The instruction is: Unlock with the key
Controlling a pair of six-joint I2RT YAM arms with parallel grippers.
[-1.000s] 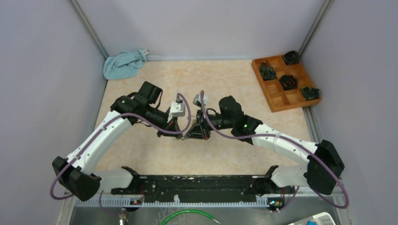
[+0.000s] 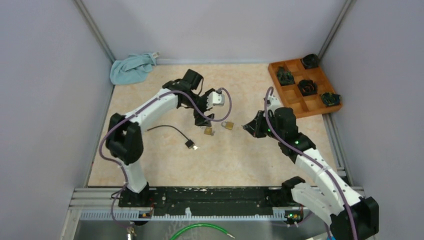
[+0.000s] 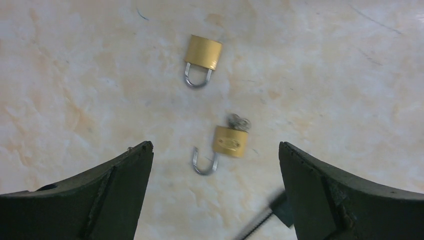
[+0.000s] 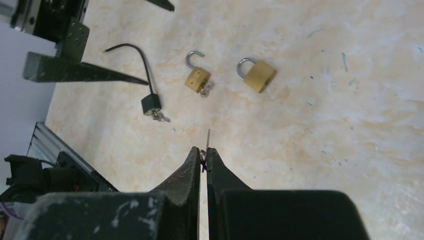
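A brass padlock (image 3: 203, 52) lies on the table with its shackle in the body. Beside it lies another brass padlock (image 3: 230, 142), shackle swung open and small keys (image 3: 238, 122) at its base. A black lock (image 4: 151, 104) has a long free-ended shackle (image 4: 142, 57) and keys (image 4: 160, 117) at its bottom. My left gripper stands open above the padlocks, its fingers well apart and empty. To the right of them, my right gripper is shut on a thin metal piece, seemingly a key (image 4: 208, 138) seen edge-on.
An orange-brown divided tray (image 2: 288, 95) with dark items stands at the back right. A light blue cloth (image 2: 132, 69) lies in the back left corner. Much of the table's middle and front is bare.
Both grippers were close together over the black lock. The right has drawn away to the right; the left has moved right and back. The locks on the table have come into view.
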